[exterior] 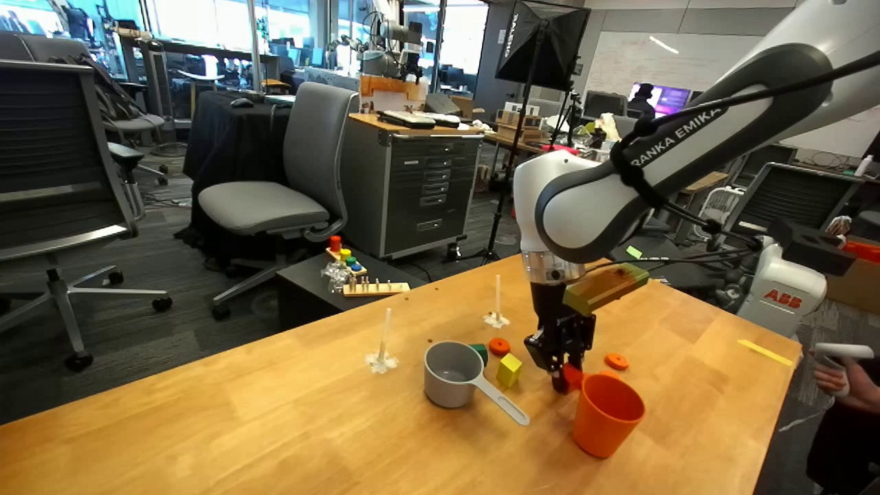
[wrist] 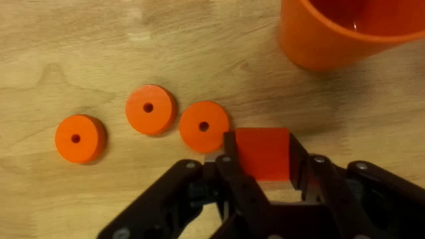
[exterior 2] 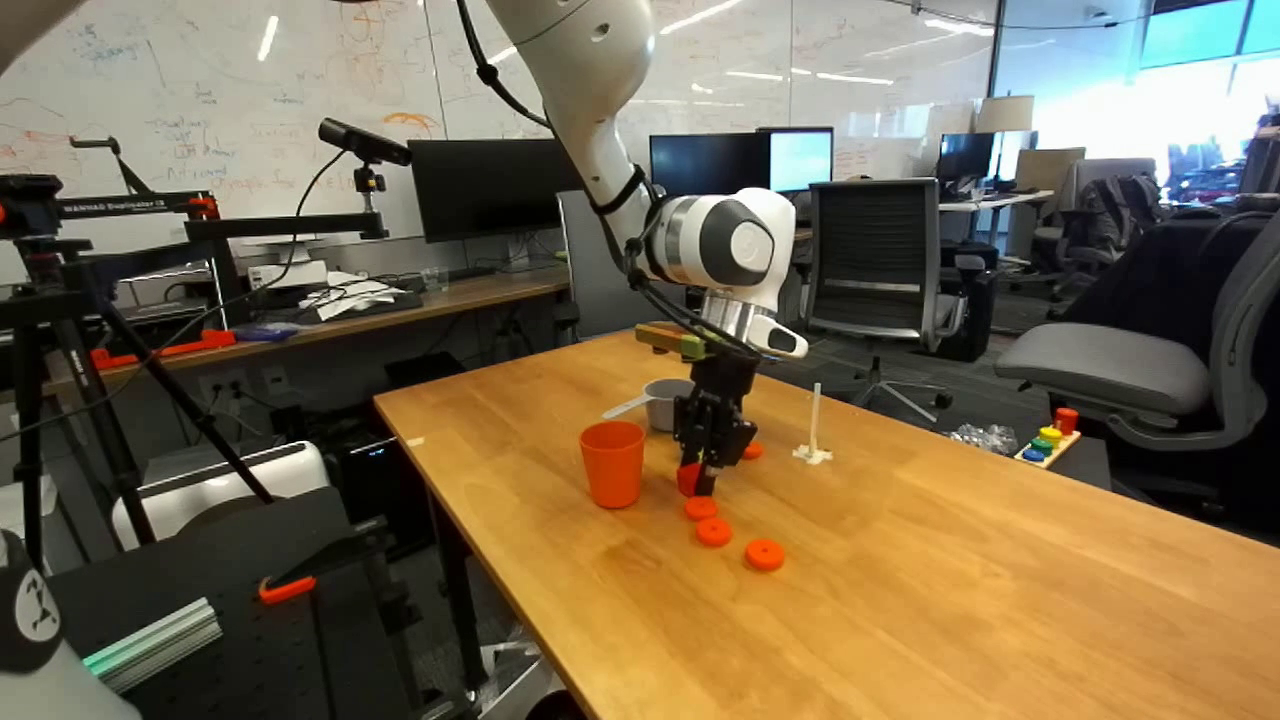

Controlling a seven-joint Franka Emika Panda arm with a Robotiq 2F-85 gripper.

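Observation:
My gripper is shut on a red block (wrist: 263, 159), with one black finger against each side of it. In exterior view 2 the red block (exterior 2: 687, 480) shows low over the table, partly behind the fingers; whether it touches the wood I cannot tell. An orange cup (wrist: 330, 43) stands upright and open just beside the gripper, and its outer wall shows in exterior view 1.
Several orange discs (exterior 2: 764, 554) lie flat close by; one orange disc (wrist: 204, 126) nearly touches the gripper. A grey measuring cup (exterior: 449, 381), a yellow cube (exterior: 509, 370) and a green block (exterior: 480, 353) sit together. White pegs (exterior: 385, 334) stand upright. The table's left part is clear.

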